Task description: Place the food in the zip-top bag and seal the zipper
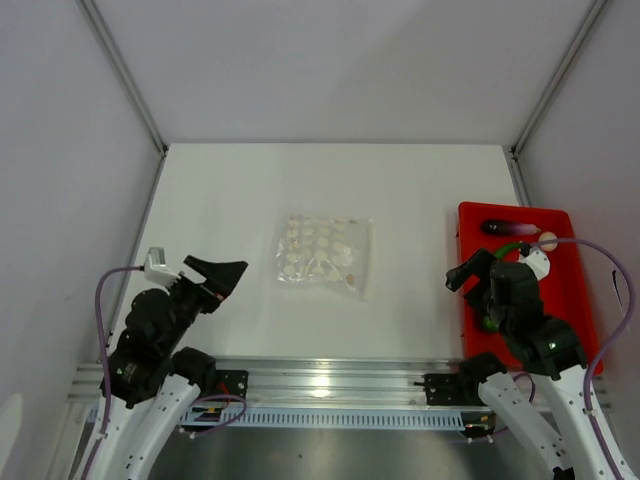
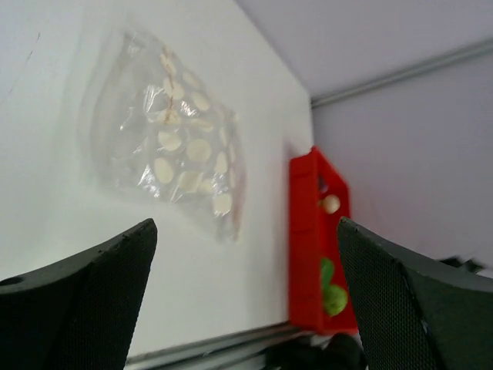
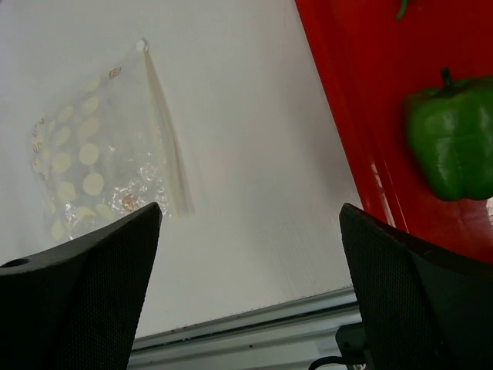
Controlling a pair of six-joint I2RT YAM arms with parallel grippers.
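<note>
A clear zip top bag with pale dots (image 1: 322, 250) lies flat in the middle of the white board. A red bin (image 1: 560, 290) at the right holds a dark eggplant (image 1: 505, 228), a pale round item (image 1: 547, 242), a long green vegetable (image 1: 508, 250) and a green pepper (image 3: 451, 139), partly hidden by the right arm in the top view. My left gripper (image 1: 225, 275) is open and empty, left of the bag. My right gripper (image 1: 468, 270) is open and empty over the bin's left side, with the pepper beside it in the right wrist view.
The white board (image 1: 330, 180) is clear around the bag. Grey walls stand at the back and sides, with metal rails (image 1: 330, 370) along the front edge.
</note>
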